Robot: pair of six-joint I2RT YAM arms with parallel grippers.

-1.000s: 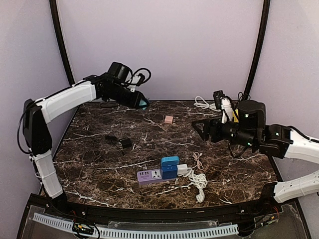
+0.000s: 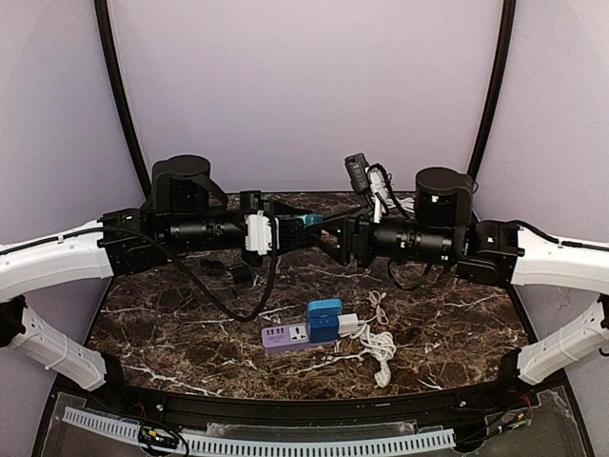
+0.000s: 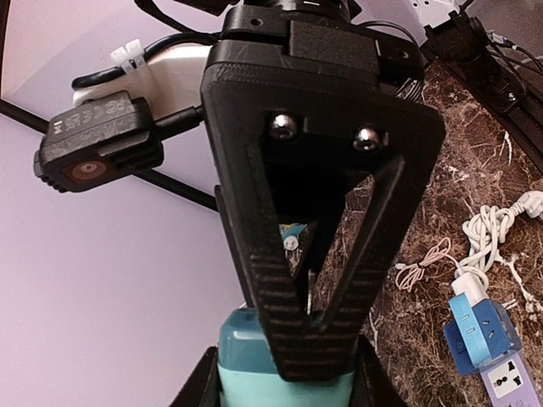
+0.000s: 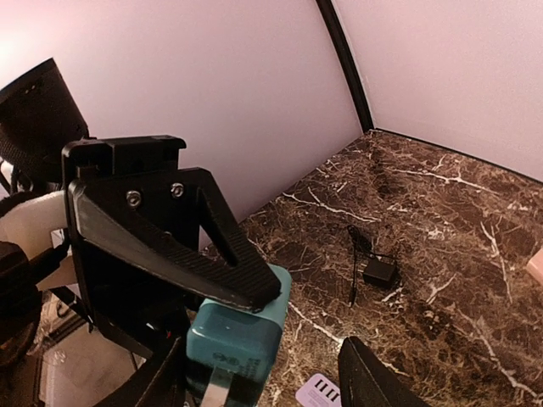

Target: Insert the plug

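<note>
A teal plug with metal prongs is held up over the middle of the table by my left gripper, which is shut on it. My right gripper has come up against it from the right; in the right wrist view its fingertips are apart at either side of the plug, so it is part open. Below, near the front, a purple power strip with a socket stands beside blue blocks and a white plug with a coiled white cable.
A black adapter lies on the left of the marble table. A pink adapter lies further back. A pink cable and white cables lie round the front right; the front left is clear.
Both arms have moved toward the middle: my left gripper swung right with the teal plug, and my right gripper came left to meet it.
</note>
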